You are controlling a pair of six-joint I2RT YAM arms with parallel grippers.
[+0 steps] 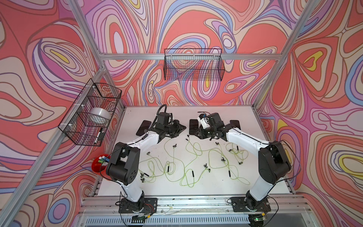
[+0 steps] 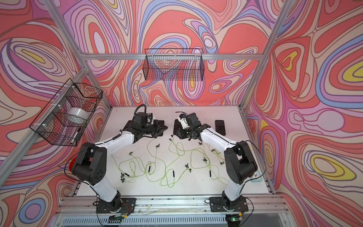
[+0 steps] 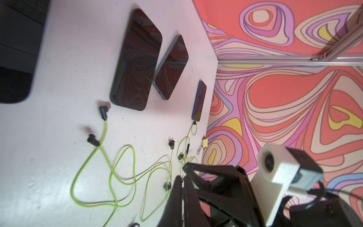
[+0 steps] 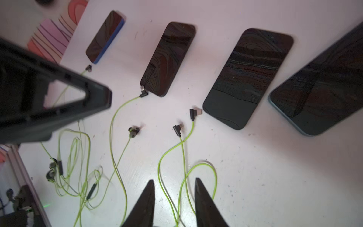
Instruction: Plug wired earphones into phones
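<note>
The middle phone (image 3: 136, 60) lies flat on the table. Two black right-angle plugs on green cable lie in front of it: one plug (image 4: 192, 114) points at its near edge with a small gap, while the other plug (image 4: 177, 130) rests slightly farther off. Over the left-hand phones, my left gripper (image 1: 184, 127) is shut; in the left wrist view its fingers (image 3: 172, 210) stand close together, and whatever is between them does not show. Just right of it my right gripper is partly open, its fingers apart and only cable visible below.
A neighbouring phone (image 4: 166, 60) has a plug (image 4: 143, 91) at its near corner. Blue-edged phones stand at both outer sides, including one phone (image 3: 199, 102) with a cable at its end. Green cables (image 1: 185, 170) and earbuds spread across the front table. The two grippers are close together.
</note>
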